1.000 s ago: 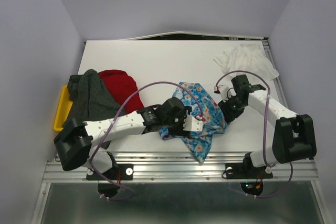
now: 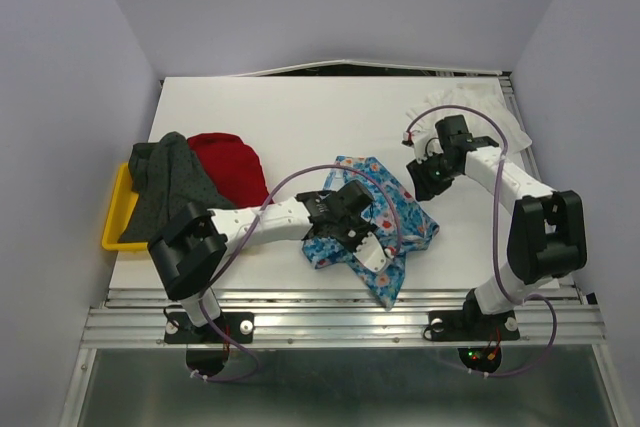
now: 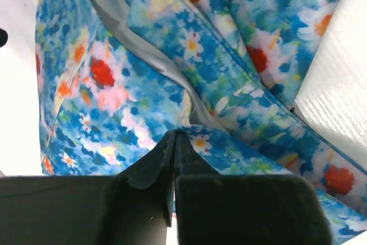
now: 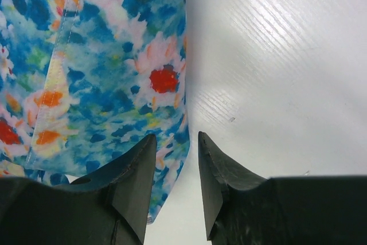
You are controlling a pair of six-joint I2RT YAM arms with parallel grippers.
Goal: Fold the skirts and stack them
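A blue floral skirt point(image 2: 390, 267) lies crumpled at the middle front of the white table point(image 2: 270, 107), a flap hanging over the front edge. My left gripper is down on it, fingertips close together at a fold with a grey band; the top view mostly hides it under the arm. My right gripper is above the skirt's right edge, its fingers a little apart, with cloth and table showing beneath; whether anything is between them is unclear.
Red cloth point(image 2: 225, 162) and dark grey cloth point(image 2: 165, 187) lie over a yellow tray point(image 2: 118, 222) at left. White cloth point(image 2: 485, 112) lies at the back right. The back middle of the table is clear.
The right arm moved back, away from the front edge, over the last second. The left arm shifted rightward and toward the front over the skirt.
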